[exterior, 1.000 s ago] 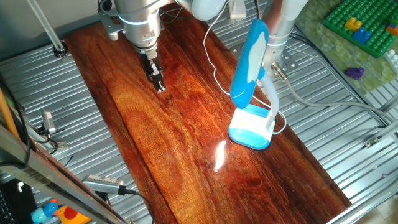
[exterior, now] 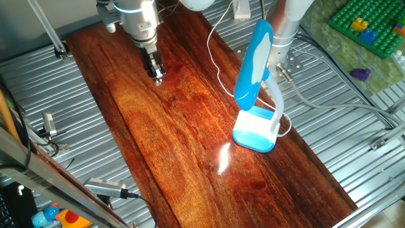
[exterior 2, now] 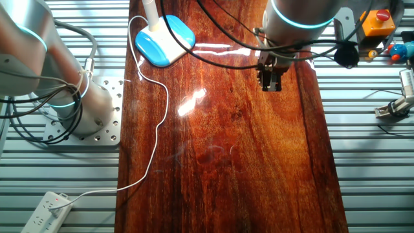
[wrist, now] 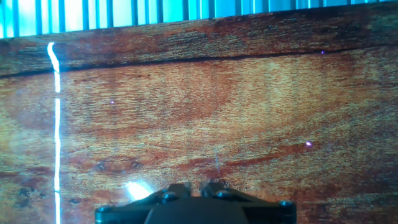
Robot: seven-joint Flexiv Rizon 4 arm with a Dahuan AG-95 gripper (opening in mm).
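Note:
Over the far left part of the wooden board, my gripper [exterior: 157,80] points down with its fingertips close together. In exterior view 2 the gripper [exterior 2: 270,85] hangs above the board's upper right part. The wrist view shows the gripper at the bottom edge, its fingers [wrist: 180,189] nearly meeting and nothing visible between them. A blue and white desk lamp [exterior: 254,66] stands on the board, well apart from the gripper. Its base [exterior 2: 151,50] is at the upper left in exterior view 2, where the lamp head is out of view.
The glossy wooden board [exterior 2: 226,168] is mostly bare, with bright reflections. A white cable [exterior 2: 165,110] runs from the lamp to a power strip [exterior 2: 46,213]. Metal slats [exterior: 342,120] flank the board. A green brick plate [exterior: 373,28] lies off to the far right.
In exterior view 1 my gripper has shifted slightly up and left in the picture, and the arm above it has moved too. The lamp and board stay where they were.

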